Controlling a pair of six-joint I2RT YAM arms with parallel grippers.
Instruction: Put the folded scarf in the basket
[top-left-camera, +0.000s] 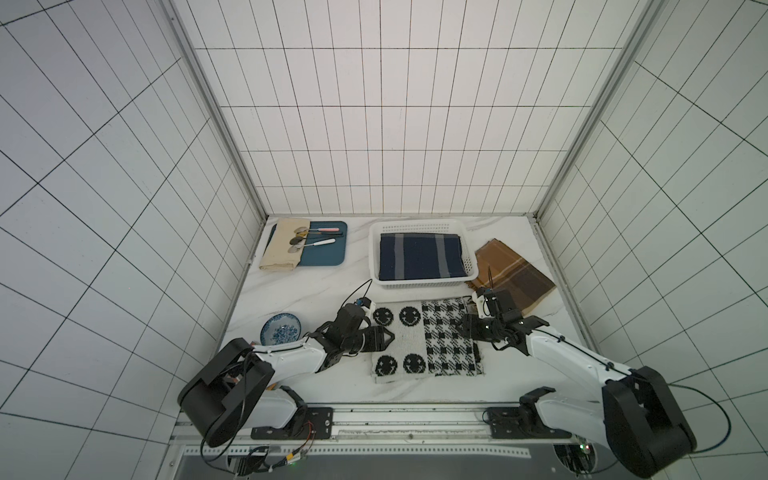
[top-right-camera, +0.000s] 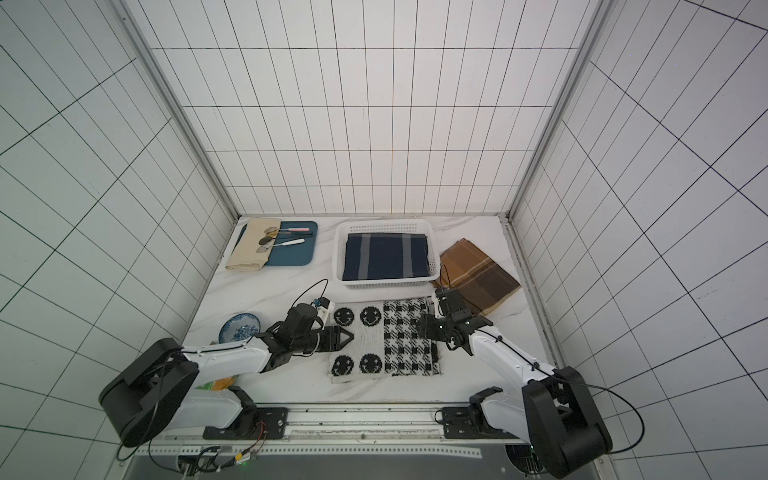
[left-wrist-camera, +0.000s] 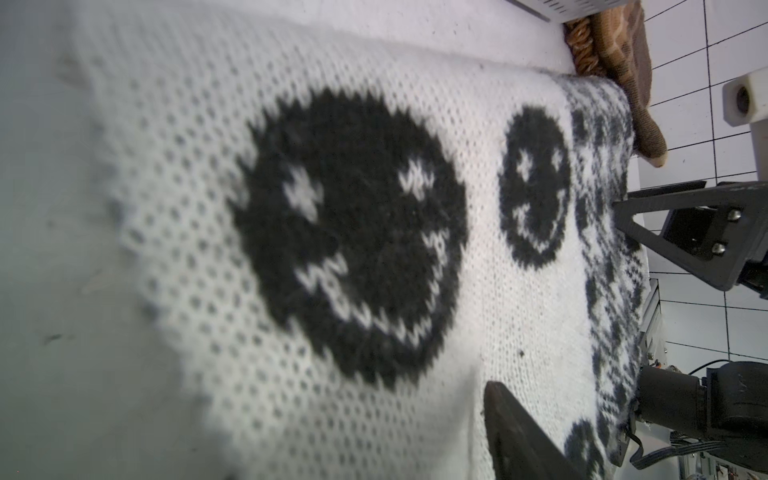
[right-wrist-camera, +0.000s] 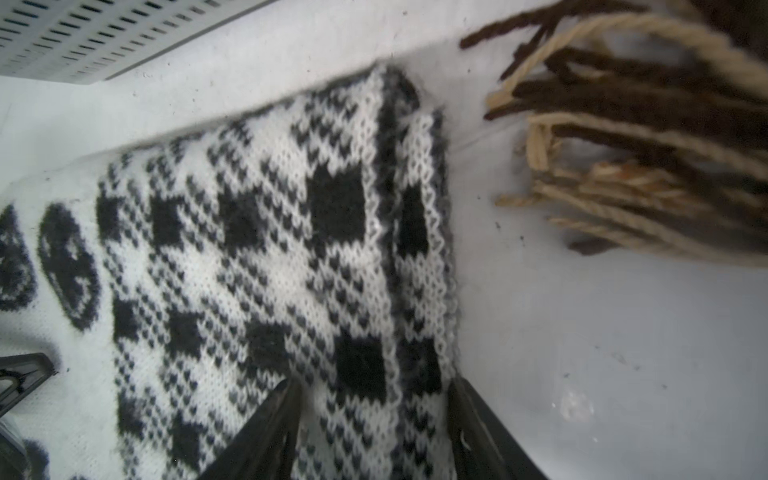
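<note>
The folded scarf (top-left-camera: 412, 340) lies flat on the table between my arms, white knit with black smiley faces on the left half and a black-and-white check on the right. At its left end is my left gripper (top-left-camera: 387, 339). A single dark finger (left-wrist-camera: 524, 440) shows above the knit in the left wrist view, and the other is hidden. My right gripper stands open at the checked end, one finger over the knit and the other by its right edge. Behind the scarf stands the white basket (top-left-camera: 424, 283), holding a navy cloth (top-left-camera: 421, 256) with grey stripes.
A brown plaid cloth (top-left-camera: 516, 276) with fringe lies right of the basket, near my right arm. At the back left is a blue tray (top-left-camera: 332, 254) with a beige cloth (top-left-camera: 281, 249) and utensils. A patterned plate (top-left-camera: 281, 329) sits by my left arm.
</note>
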